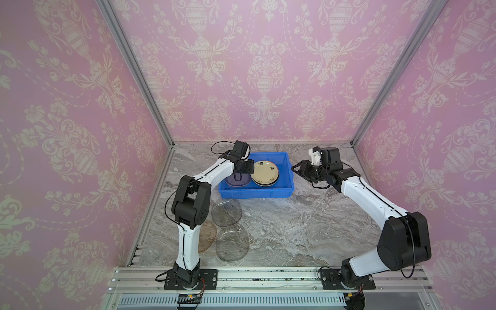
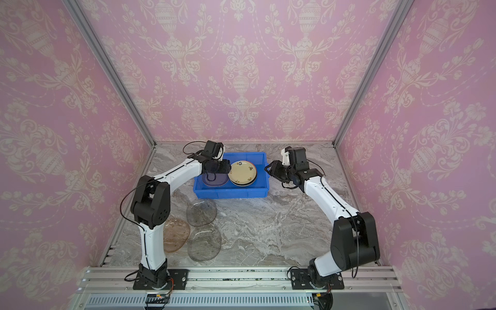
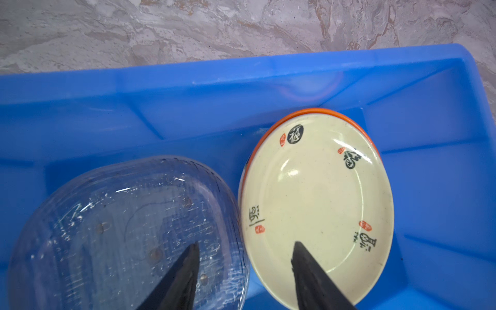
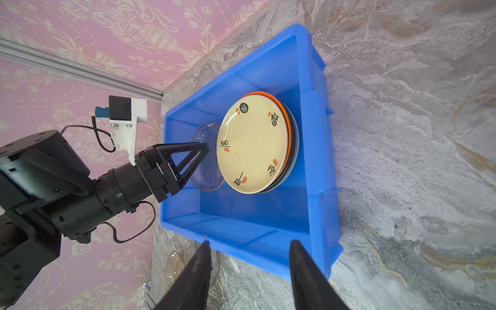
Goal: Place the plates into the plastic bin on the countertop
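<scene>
The blue bin (image 1: 255, 193) stands near the back of the countertop. Inside it, a stack of cream plates (image 3: 315, 201) with small printed marks lies toward the right, and a clear plate (image 3: 139, 222) lies beside the stack on the left, edges close together. My left gripper hangs above the bin, its fingers apart and nothing between them. Off the bin's right side, my right gripper is open and empty. On the counter in front lie two clear plates (image 1: 226, 212) and a brownish clear plate (image 1: 207, 235), the latter partly behind the left arm.
Patterned pink walls (image 1: 263, 77) close in the back and sides. Free marble counter (image 1: 294, 227) stretches across the front centre and right. The bin's raised walls (image 4: 316, 155) surround the plates, with bare floor at its right end.
</scene>
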